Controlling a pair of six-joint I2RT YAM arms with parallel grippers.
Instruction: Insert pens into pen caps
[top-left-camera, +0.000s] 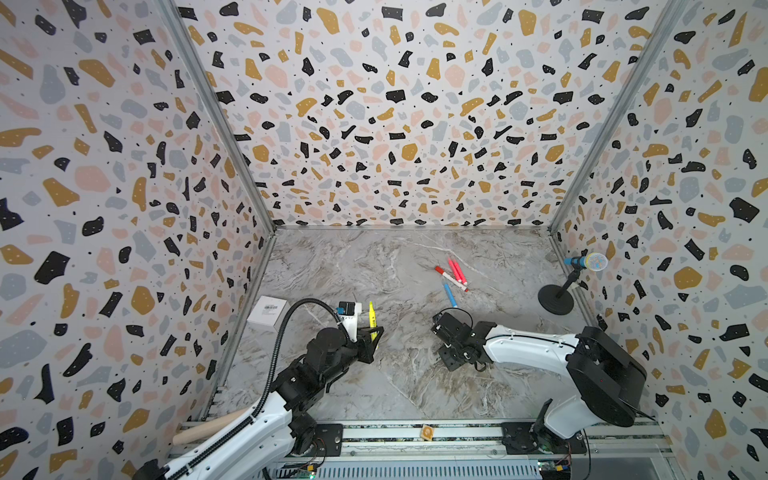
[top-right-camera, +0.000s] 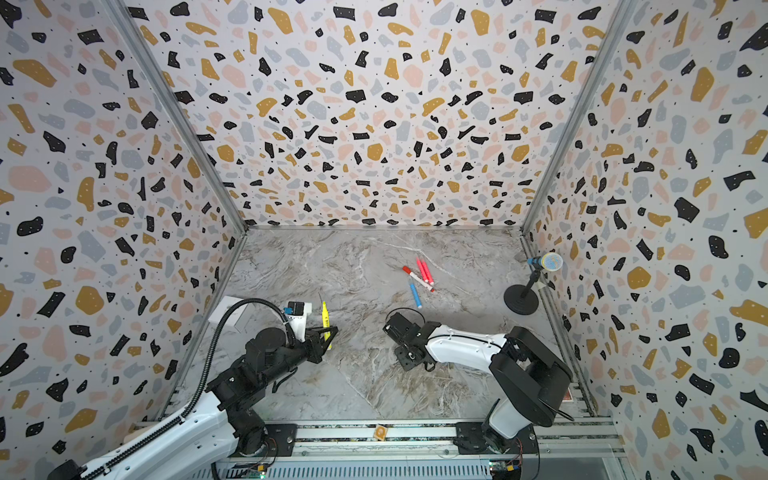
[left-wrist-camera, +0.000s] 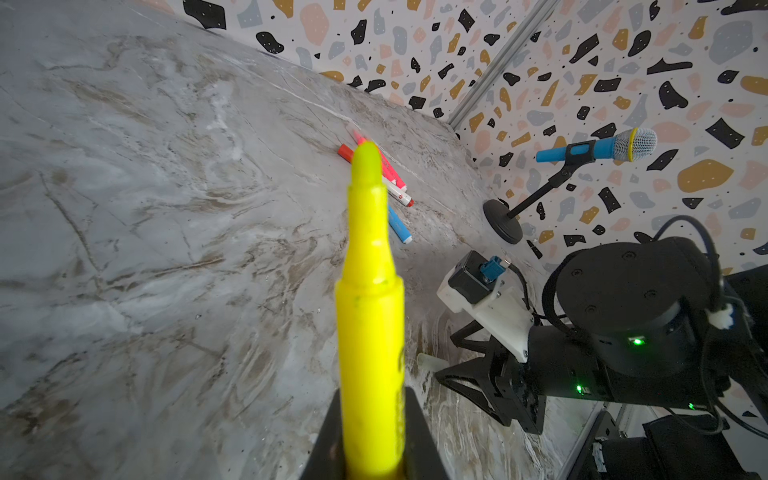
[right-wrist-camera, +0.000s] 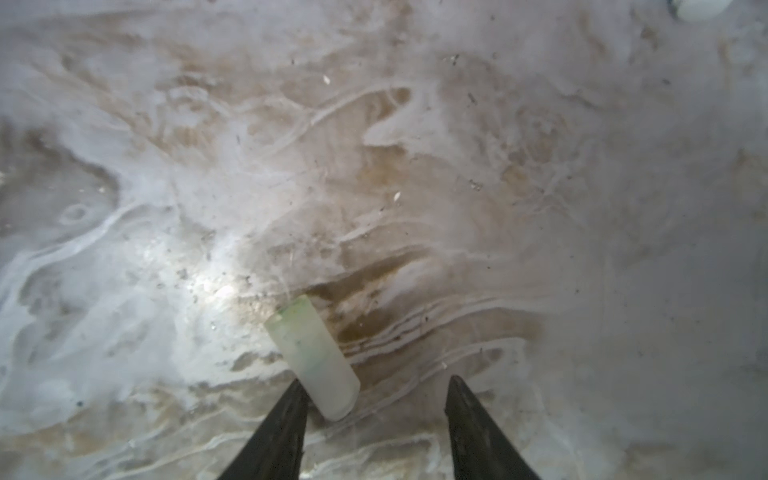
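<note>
A yellow highlighter pen (left-wrist-camera: 370, 344), its capless tip pointing away from the fingers, is gripped by my left gripper. From above, the yellow pen (top-left-camera: 373, 318) shows at the left gripper's fingers. A small pale, translucent cap (right-wrist-camera: 313, 358) lies on the table in the right wrist view. My right gripper is part open above the table, nothing between its fingers, and the cap lies toward its left finger (right-wrist-camera: 276, 436). The left wrist view also shows the cap (left-wrist-camera: 432, 362) by the right gripper's tips (left-wrist-camera: 448, 376).
Beyond the right gripper lie a blue pen (top-right-camera: 415, 293), a red-and-white marker (top-right-camera: 417, 278) and pink pens (top-right-camera: 425, 270). A microphone on a stand (top-right-camera: 521, 299) is at right, a white box (top-left-camera: 266, 312) at left. The table's back left corner is bare.
</note>
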